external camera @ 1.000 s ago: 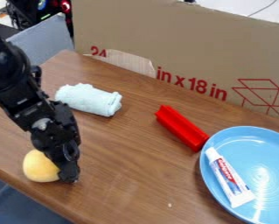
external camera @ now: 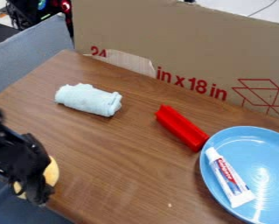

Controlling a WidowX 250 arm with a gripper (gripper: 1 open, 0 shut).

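My black gripper (external camera: 24, 175) is at the lower left edge of the view, open, partly out of frame, over a yellow round object (external camera: 51, 171) that is largely hidden behind it. A rolled pale blue cloth (external camera: 89, 99) lies on the wooden table. To its right is a red bar-shaped object (external camera: 180, 127). A white toothpaste tube (external camera: 228, 177) lies on a blue plate (external camera: 261, 159) at the right.
A large cardboard box (external camera: 188, 48) stands along the back of the table (external camera: 129, 175). A grey surface (external camera: 31, 57) borders the table at the left. The middle and front of the table are clear.
My gripper has moved left, partly out of the frame. The yellow object sits slightly left of and lower in view than where it showed earlier.
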